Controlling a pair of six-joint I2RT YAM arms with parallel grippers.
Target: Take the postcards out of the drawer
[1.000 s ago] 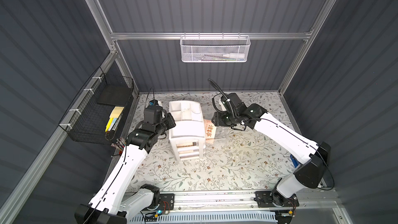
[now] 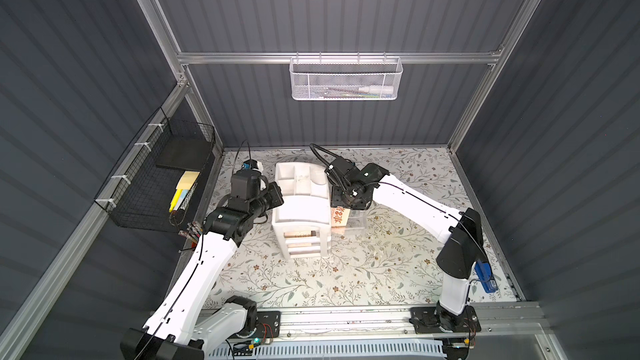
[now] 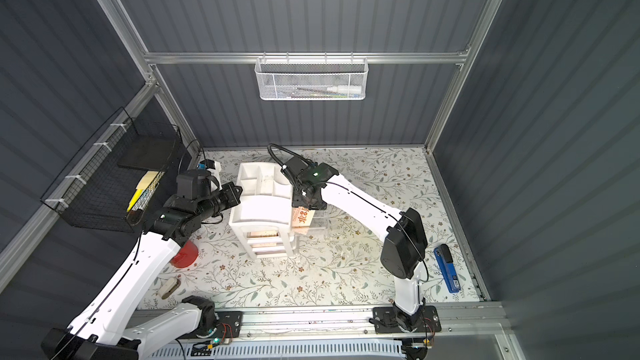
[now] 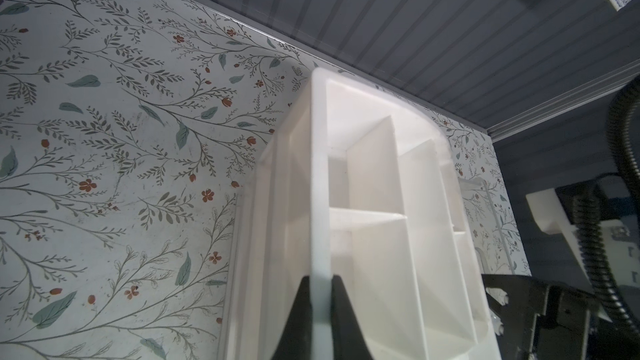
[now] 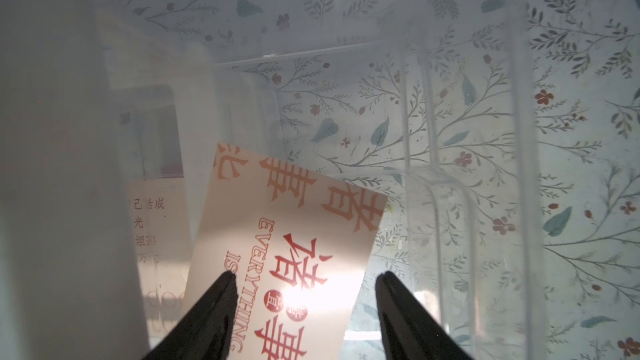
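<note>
The white drawer cabinet (image 2: 301, 210) stands mid-table. Its clear drawer (image 5: 466, 253) is pulled out to the right. In the right wrist view, a postcard (image 5: 286, 246) with red lettering lies tilted in that drawer. A second, paler card (image 5: 160, 226) shows to its left, partly behind the drawer's clear wall. My right gripper is open above the lettered postcard, one finger towards each side edge, nothing clasped. In the left wrist view, my left gripper is shut on the cabinet's thin top rim, a finger on either side.
Open compartments (image 4: 373, 240) form the cabinet's top. A black mesh basket (image 2: 143, 186) hangs at left, a white mesh basket (image 2: 346, 80) on the back wall. A blue stapler (image 3: 446, 268) lies at far right. The table's back right is clear.
My right gripper has moved left and down, from beside the drawer to over the postcard, now partly covering it in the top left view. The left arm and cabinet look nearly unchanged.
</note>
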